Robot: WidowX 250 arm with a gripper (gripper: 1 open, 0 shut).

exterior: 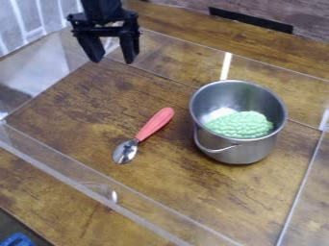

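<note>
The black gripper (111,48) is raised at the top left, its two fingers apart with nothing seen between them. Lower in the view, a spoon with a pink handle (154,123) and steel head lies on the wooden table, well away from the gripper. On the right stands a steel pot (237,154) holding a green, bumpy object (240,125).
Clear low walls (38,144) edge the work area at the left, front and right. A white tape strip (226,65) lies at the back. The table between gripper and spoon is clear. A blue object (13,240) shows at the front left corner.
</note>
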